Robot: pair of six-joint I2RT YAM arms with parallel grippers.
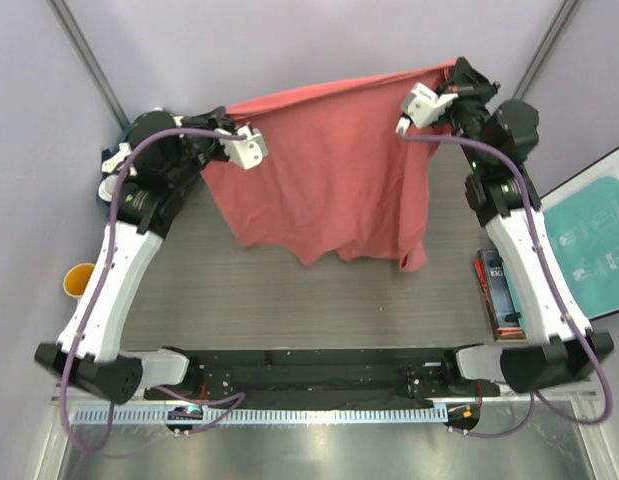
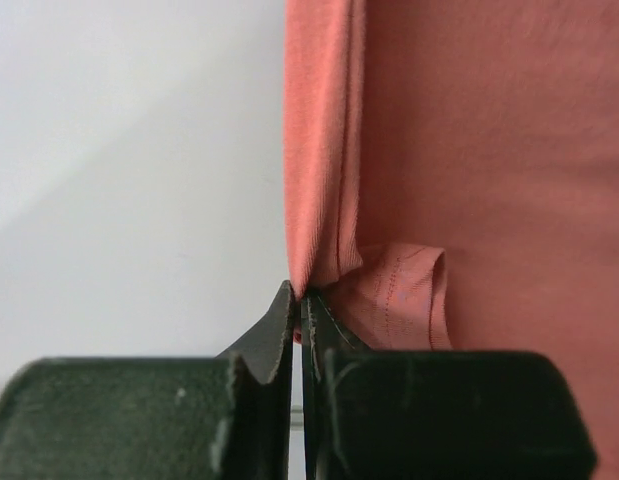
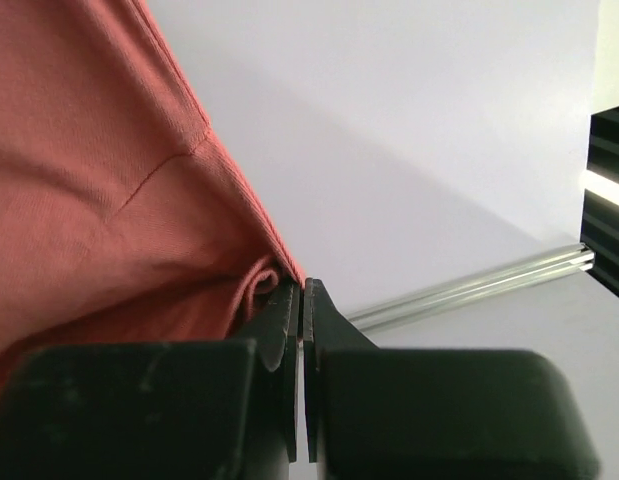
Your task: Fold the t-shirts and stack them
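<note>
A coral t-shirt [image 1: 319,180] hangs stretched between my two grippers, its upper edge taut and its lower part spreading toward the middle of the table. My left gripper [image 1: 237,135] is shut on one end of that edge; in the left wrist view the folded cloth [image 2: 324,150] runs into the closed fingertips. On the other side my right gripper [image 1: 444,95] is shut on the opposite end, and the right wrist view has the shirt's edge [image 3: 214,165] and a small bunched fold pinched at the tips. Whether the lower hem touches the table is hard to tell.
The wooden table [image 1: 289,310] is bare in front of the shirt. An orange mug [image 1: 79,279] stands at the left, and a basket of cloth is mostly hidden behind the left arm. Books [image 1: 499,290] and a green-faced board [image 1: 594,235] are at the right.
</note>
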